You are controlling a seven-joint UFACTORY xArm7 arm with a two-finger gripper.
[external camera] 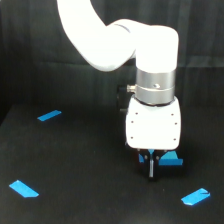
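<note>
A white robot arm reaches down from the top, ending in a white gripper body with fingertips (151, 167) low over the black floor. Blue pieces (169, 159) lie just behind and beside the fingers; whether anything is between them I cannot tell.
Blue tape strips lie at the back left (49, 115), front left (23, 188) and front right (196, 196). The dark floor between them is clear, with a black backdrop behind.
</note>
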